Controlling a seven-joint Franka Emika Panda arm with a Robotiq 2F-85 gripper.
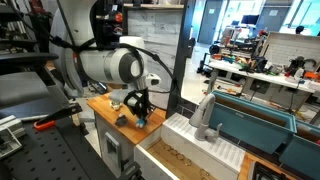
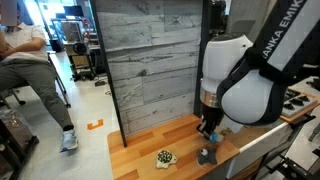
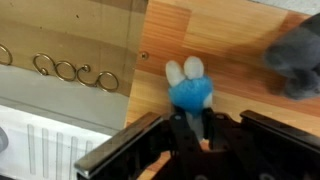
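A small blue toy with two white ear-like tips (image 3: 188, 90) is in the wrist view, between the dark fingers of my gripper, which is shut on it. In exterior view 1 the blue toy (image 1: 141, 123) shows just under the gripper (image 1: 142, 113), close over the wooden tabletop (image 1: 160, 118). Exterior view 2 has the gripper (image 2: 211, 135) low above the wood, with a bit of blue at its tip. Whether the toy touches the wood, I cannot tell.
A grey plush toy (image 3: 295, 60) lies beside the gripper; a spotted toy (image 2: 165, 158) sits further off on the wood. An open white drawer (image 1: 185, 155) adjoins the tabletop's edge. A grey-white tap-like object (image 1: 203, 120) stands past the drawer.
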